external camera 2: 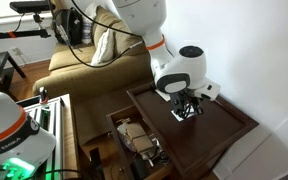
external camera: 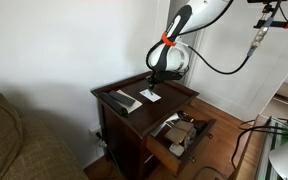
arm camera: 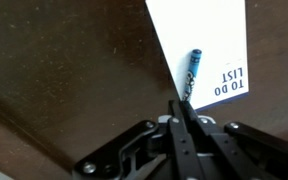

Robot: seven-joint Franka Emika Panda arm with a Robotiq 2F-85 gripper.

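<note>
A white pad printed "TO DO LIST" (arm camera: 209,45) lies on the dark brown top of a cabinet. My gripper is shut on a blue crayon (arm camera: 193,68), whose body reaches out over the white sheet in the wrist view. Whether its tip touches the paper cannot be told. From the side, the gripper (external camera: 151,87) hangs low above the pad (external camera: 152,96). In the other exterior view, the arm partly covers the pad (external camera 2: 178,115).
Below the cabinet top (external camera 2: 224,122), an open drawer (external camera: 169,156) holds several mixed items. A black object (external camera: 113,104) and a pale flat one (external camera: 128,100) lie at the cabinet's left end. A sofa (external camera: 24,143) stands further left.
</note>
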